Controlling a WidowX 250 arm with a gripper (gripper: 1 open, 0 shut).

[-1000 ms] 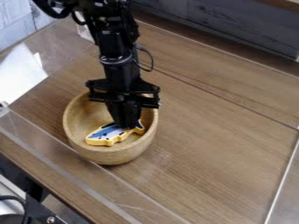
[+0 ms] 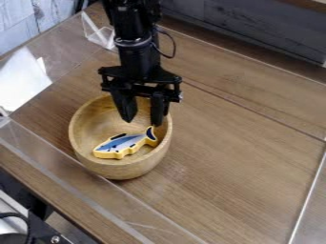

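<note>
A wooden bowl [image 2: 102, 157] sits on the table at the left of centre. In it lies a fish-shaped toy [image 2: 122, 144], yellow with blue, its tail toward the upper right. My black gripper [image 2: 143, 116] is open over the bowl, above the toy, with nothing seen held between its fingers.
The wooden table [image 2: 242, 162] is bare to the right. White paper-like pieces [image 2: 19, 76] lie at the upper left. A clear edge strip runs along the near left side, with a cable below it. A dark panel [image 2: 242, 27] stands at the back.
My gripper has risen away from the toy, showing more of it. The bowl and toy have hardly moved.
</note>
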